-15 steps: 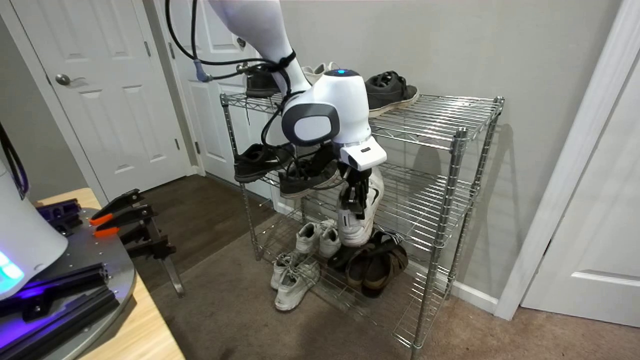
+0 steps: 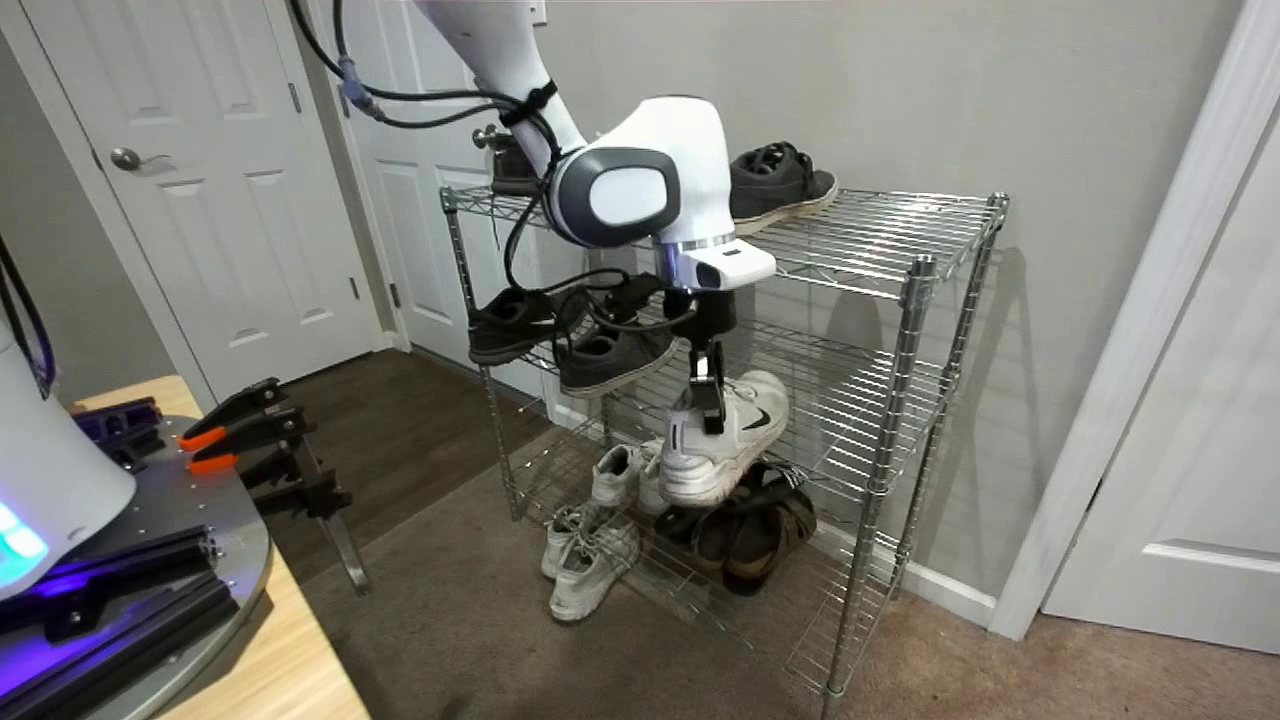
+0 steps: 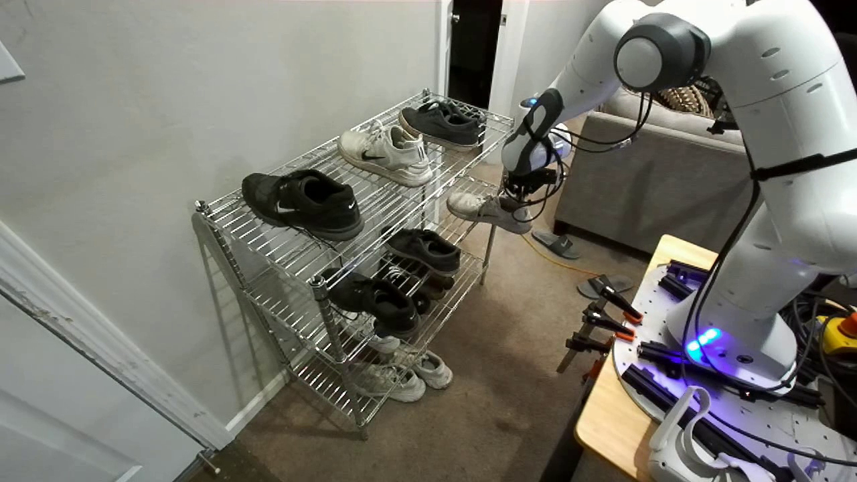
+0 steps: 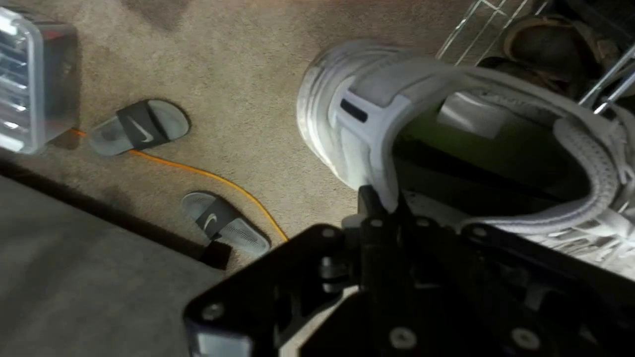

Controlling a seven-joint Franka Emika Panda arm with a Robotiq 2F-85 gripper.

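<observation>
My gripper [image 2: 710, 420] is shut on the heel-side collar of a white Nike shoe [image 2: 753, 422], toe pointing toward the rack. In the wrist view one dark fingertip [image 4: 372, 202] shows at the rim of the shoe's opening; the other is hard to make out in the dark. The wire rack [image 3: 321, 301] has three tiers. In exterior view 2 the white shoe [image 3: 474, 207] sits level at the middle tier's far end, its heel beyond the front edge. Whether its sole touches the wires cannot be told.
Black shoes [image 3: 426, 250] occupy the middle tier's other end. Up top are a black shoe [image 3: 305, 202], a white shoe [image 3: 385, 152] and a dark shoe [image 3: 442, 123]. White sneakers [image 2: 590, 558] and brown sandals [image 2: 756, 528] are low down. The middle tier's right part is otherwise bare.
The white shoe has swung from a steep, toe-up tilt to a flatter one, its toe now farther right. My wrist has risen slightly and turned with it, the gripper staying on the shoe.
</observation>
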